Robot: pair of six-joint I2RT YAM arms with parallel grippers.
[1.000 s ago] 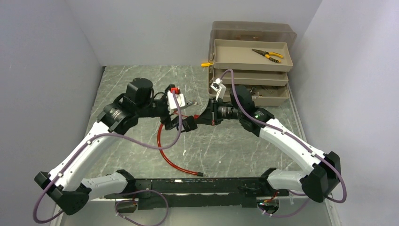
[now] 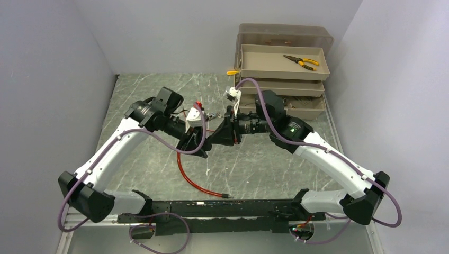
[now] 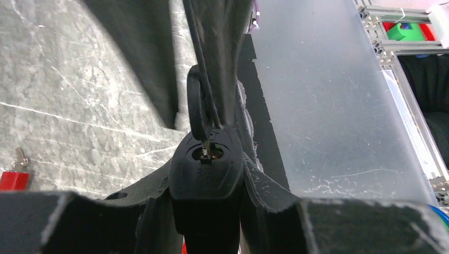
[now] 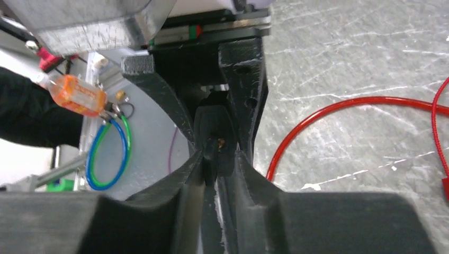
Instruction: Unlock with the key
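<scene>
Both grippers meet over the middle of the mat (image 2: 249, 169). My left gripper (image 2: 198, 145) is shut on a black lock (image 3: 206, 180), whose keyhole holds a key with a black head (image 3: 197, 103). My right gripper (image 2: 222, 132) reaches to that key head, its fingers part open around it in the left wrist view, one blurred. In the right wrist view the lock (image 4: 214, 121) sits between the left gripper's fingers; the key is largely hidden by the right gripper's fingers.
A red hose (image 2: 190, 180) lies below the grippers. Stacked trays (image 2: 280, 74) with pliers (image 2: 302, 62) stand back right. A red object (image 3: 13, 180) with a small key lies on the mat. The front right is clear.
The left arm has shifted and turned its gripper with the lock over the last second. The right arm has moved slightly left, closer to it.
</scene>
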